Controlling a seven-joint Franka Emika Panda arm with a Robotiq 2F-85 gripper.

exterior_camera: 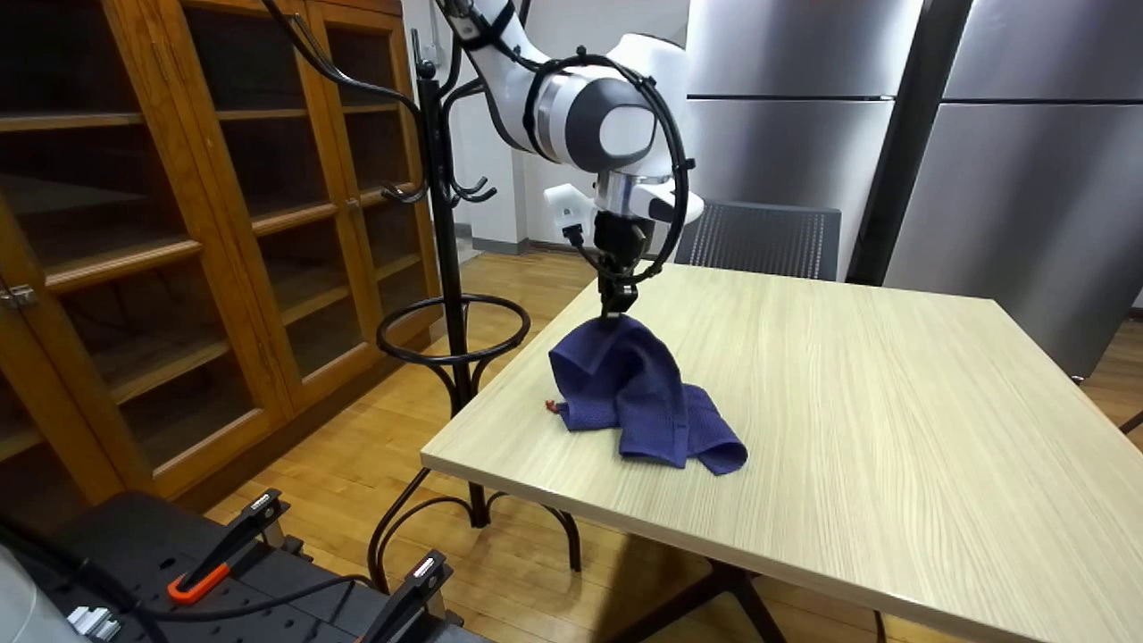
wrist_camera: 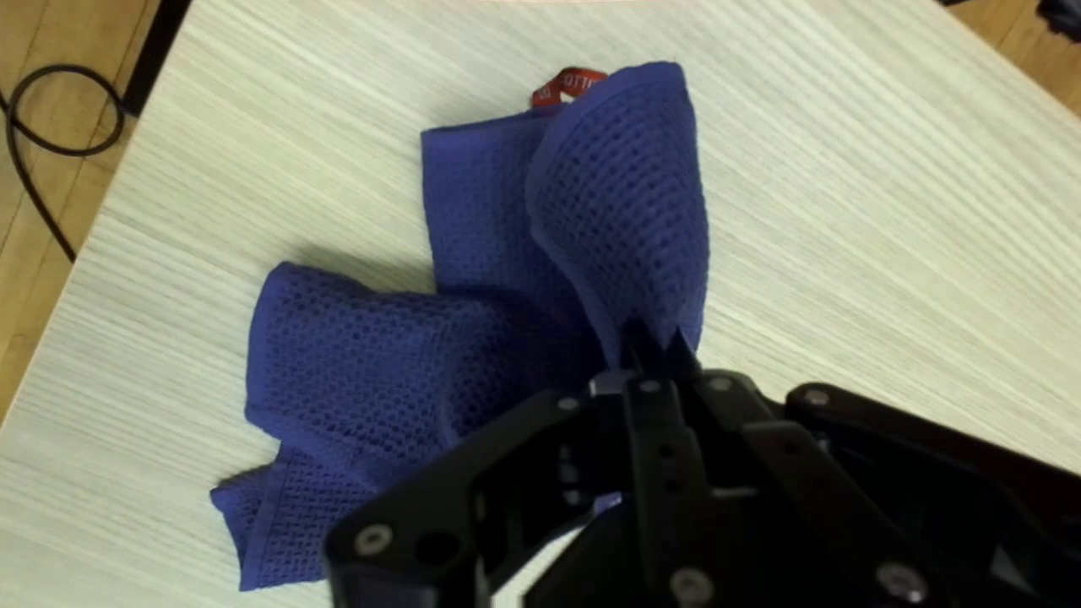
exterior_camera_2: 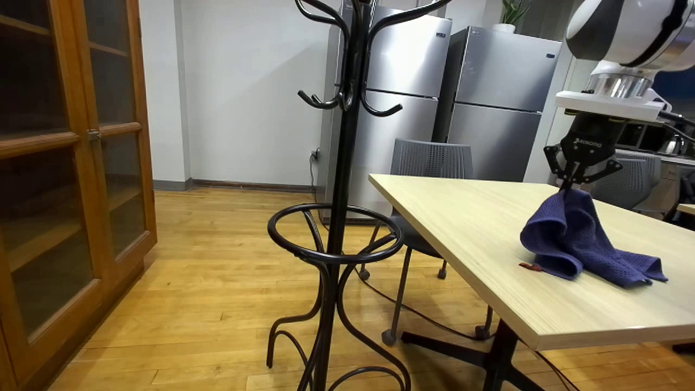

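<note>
A dark blue waffle-weave cloth (exterior_camera: 643, 396) with a small red tag (wrist_camera: 569, 85) is bunched near the corner of the pale wooden table (exterior_camera: 879, 429). My gripper (exterior_camera: 613, 312) is shut on an upper fold, and that part rises in a peak off the tabletop. The rest of the cloth (exterior_camera_2: 573, 234) still lies on the wood, its folded end spread out on the side away from the tag. Seen from the wrist, the fingertips (wrist_camera: 640, 350) pinch the fabric; the bit between them is hidden.
Beside the table's left edge stands a black coat rack (exterior_camera_2: 345, 163) with curved hooks. A chair (exterior_camera: 763, 237) is at the far side, with steel fridges (exterior_camera: 788, 139) behind. Most of the tabletop to the right is bare.
</note>
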